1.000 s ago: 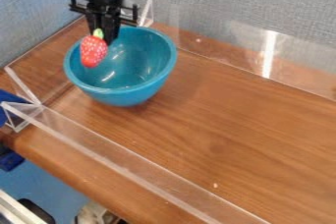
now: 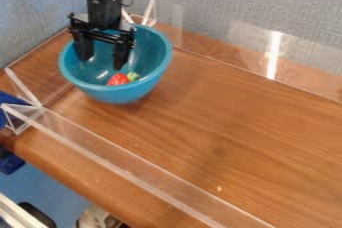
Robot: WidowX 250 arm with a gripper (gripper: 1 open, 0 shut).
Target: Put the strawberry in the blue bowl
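The red strawberry (image 2: 118, 79) with its green top lies on the bottom of the blue bowl (image 2: 147, 84), toward the side nearest the camera. Above the bowl's far left part, my black gripper (image 2: 103, 56) reaches down inside the rim. Its two fingers are spread apart and nothing shows between them. The strawberry rests just below and to the right of the fingertips, clear of them. The gripper body covers part of the bowl's back rim.
The wooden table (image 2: 227, 127) is bare to the right and in front of the bowl. Clear low walls (image 2: 134, 170) edge it at the front and back. A grey textured wall (image 2: 261, 7) rises behind.
The strawberry hung from the gripper before and now lies in the bowl. My gripper has come lower, and its fingers have opened. The bowl has shifted slightly left.
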